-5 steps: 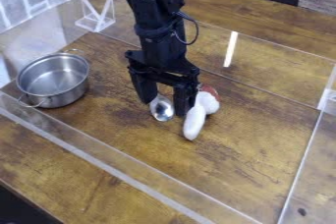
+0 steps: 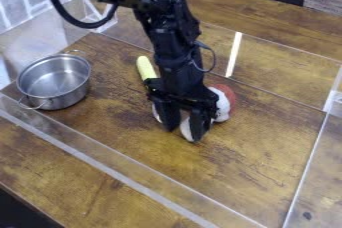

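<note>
My black gripper [image 2: 182,120] is low over the wooden table, in the middle of the camera view, its fingers around or just over a white object [image 2: 199,128]. Whether it grips that object cannot be told. A red and white round object [image 2: 223,101] lies just behind and right of the gripper, partly hidden. A yellow object [image 2: 144,69] lies behind the gripper to the left.
A steel pot [image 2: 55,82] stands on the left. The wooden table [image 2: 267,162] is clear to the right and in front. Transparent barriers or pale strips cross the table's left and right edges.
My gripper has moved lower, toward the front, and now covers more of the white object beneath it.
</note>
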